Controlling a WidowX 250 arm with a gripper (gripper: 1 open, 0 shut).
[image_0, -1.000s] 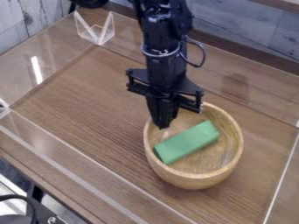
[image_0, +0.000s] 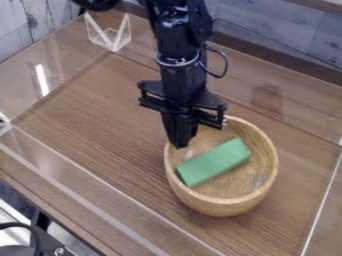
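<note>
The black robot arm reaches down from the top centre to a gripper (image_0: 181, 128) over the left rim of a round cream bowl (image_0: 257, 190). A green rectangular block (image_0: 214, 162) lies diagonally in the bowl. The gripper's tips point down just above the bowl's upper left part; whether they are open or shut is unclear.
The wooden table (image_0: 80, 140) is mostly clear on the left and lower left. A clear plastic stand is at the top left. A wall or ledge runs along the top right. A black cable lies at the bottom left corner.
The gripper has moved slightly left over the bowl. The bowl and green block look essentially unchanged.
</note>
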